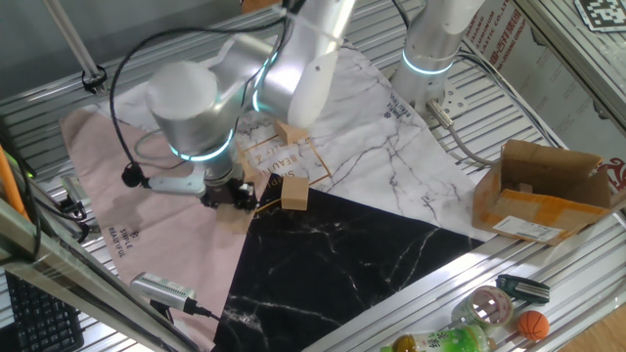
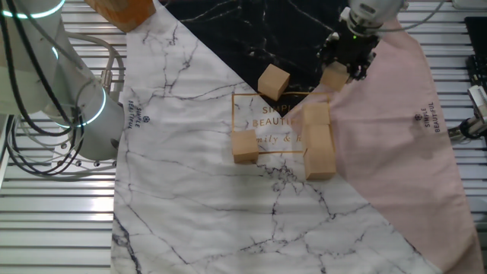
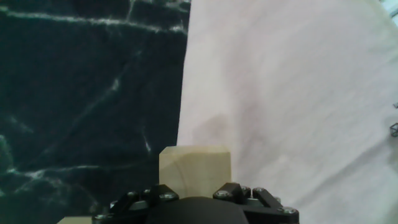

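My gripper is shut on a pale wooden block point(image 3: 194, 167), with a finger at either side of it in the wrist view. In exterior view 2 this block shows beside the dark gripper point(image 2: 351, 57), near the border of the black and pink cloth areas. From exterior view 1 the gripper point(image 1: 231, 194) largely hides the block. Another wooden block point(image 1: 294, 193) rests to its right at the tip of the black area. Exterior view 2 also shows a single block point(image 2: 244, 146) on the white marble pattern and a row of blocks point(image 2: 319, 156) near the pink border.
An open cardboard box point(image 1: 533, 200) stands at the right of the table. Along the front right lie a green bottle point(image 1: 455, 340), a tape roll point(image 1: 489, 306) and a small orange ball point(image 1: 533, 325). A grey device point(image 1: 163, 291) sits at the front left. Much of the black cloth is clear.
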